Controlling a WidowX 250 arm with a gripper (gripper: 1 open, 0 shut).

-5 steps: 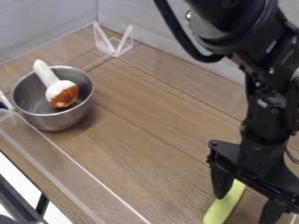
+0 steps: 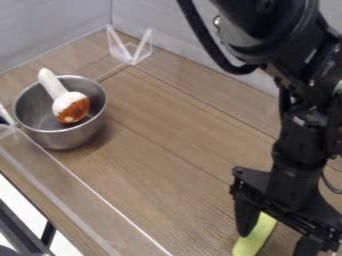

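Note:
My black gripper (image 2: pixel 278 222) is at the lower right, open, its fingers over and around a yellow-green oblong object (image 2: pixel 251 240) that lies on the wooden table; part of that object is hidden beneath the gripper.
A steel bowl (image 2: pixel 58 129) at the left holds a white and orange-brown object (image 2: pixel 72 104). A clear V-shaped item (image 2: pixel 131 48) stands at the back near the wall. The middle of the table (image 2: pixel 160 160) is clear. The table's edge runs along the lower left.
The gripper has shifted slightly to the left over the yellow-green object. The bowl and its contents have not moved.

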